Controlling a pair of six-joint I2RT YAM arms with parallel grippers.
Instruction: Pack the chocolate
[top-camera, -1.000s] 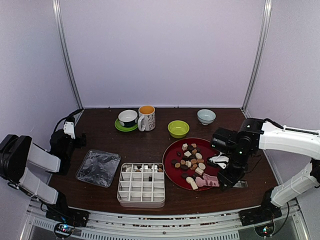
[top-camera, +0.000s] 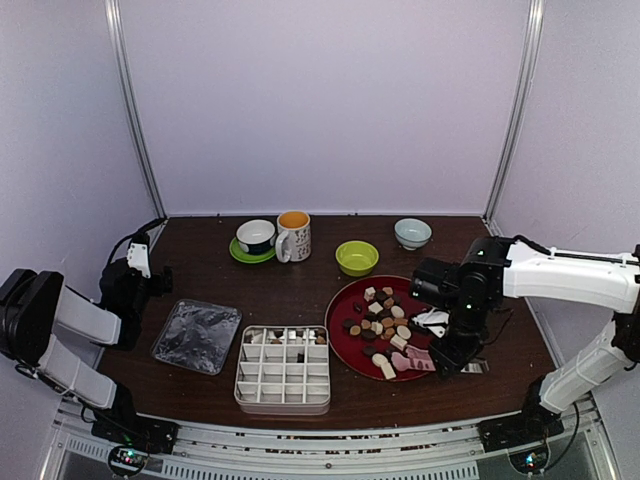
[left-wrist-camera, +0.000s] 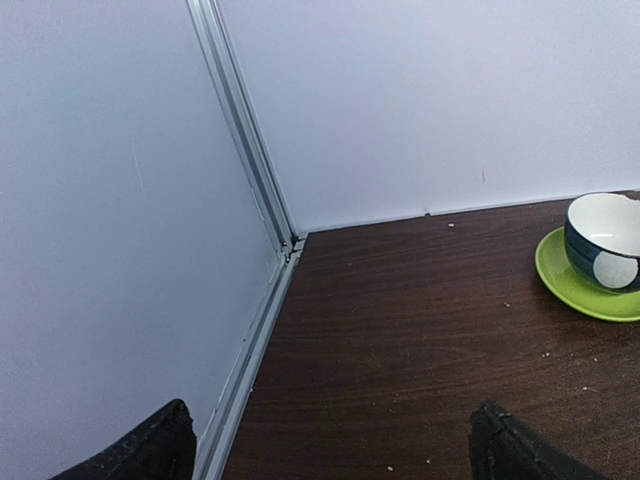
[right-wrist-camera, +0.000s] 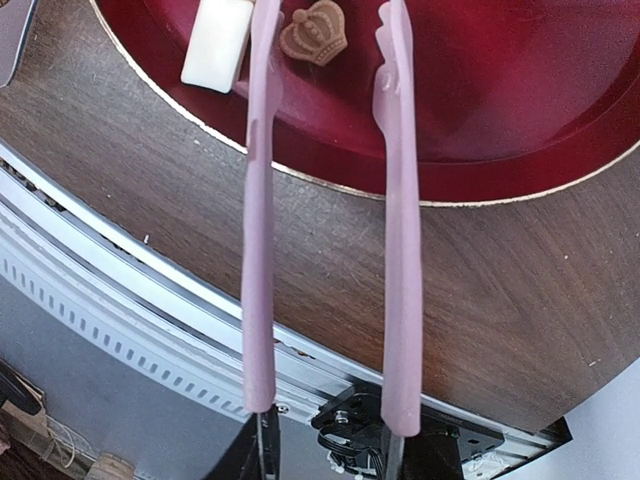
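Assorted chocolates lie on a red plate (top-camera: 350, 350) at the right. The white compartment box (top-camera: 282, 400) stands left of it, some pieces in its back row. My right gripper holds long pink tongs, part open over the plate's near side; a brown crown-shaped chocolate (right-wrist-camera: 313, 30) lies between the tongs' tips, seen from above, and a white bar (right-wrist-camera: 212, 45) lies left of them. Whether they touch either piece I cannot tell. My left gripper stands open at the left side of the table, empty.
A clear lid (top-camera: 196, 336) lies left of the box. At the back stand a cup on a green saucer (left-wrist-camera: 560, 280), a mug (top-camera: 293, 240), a lime bowl (top-camera: 357, 258) and a pale blue bowl (top-camera: 413, 233). The back left of the table is clear.
My right gripper and arm have shifted slightly left over the plate. The left arm has not moved.
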